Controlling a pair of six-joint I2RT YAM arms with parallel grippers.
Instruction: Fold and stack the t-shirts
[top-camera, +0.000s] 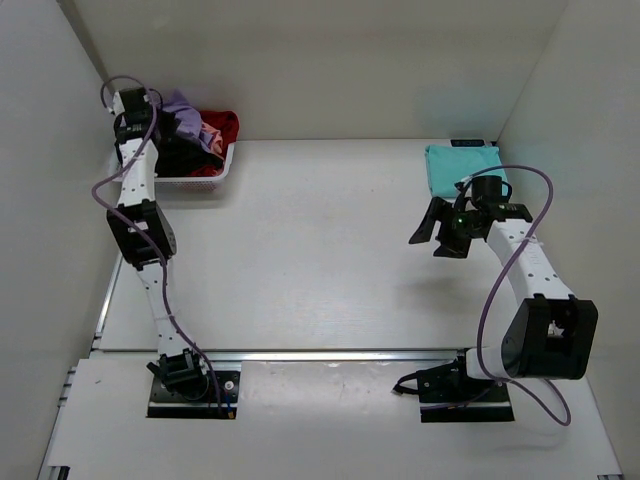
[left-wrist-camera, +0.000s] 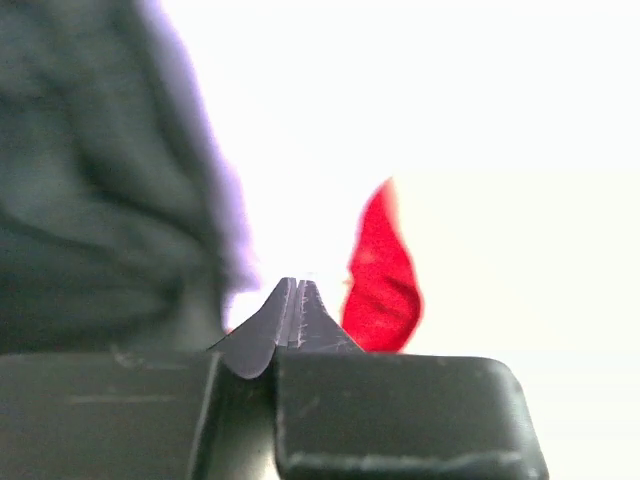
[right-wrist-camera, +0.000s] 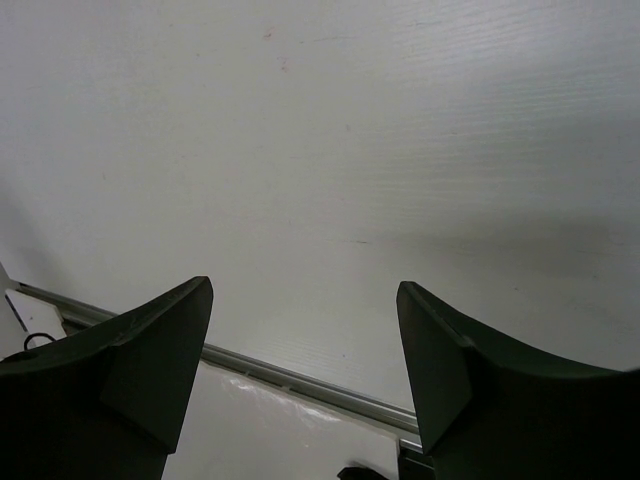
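Note:
Crumpled t shirts fill a white basket in the far left corner: a black one, a purple one, a salmon one and a dark red one. My left gripper is over the basket, shut, and no cloth shows between its tips. Dark cloth fills the left of its wrist view, with a red patch beyond the tips. A folded turquoise shirt lies flat at the far right. Nearer than that, my right gripper stands open above bare table, empty.
The middle of the white table is clear. A small black object sits behind the folded shirt. Walls border the table at the left, right and back, and a metal rail crosses the front.

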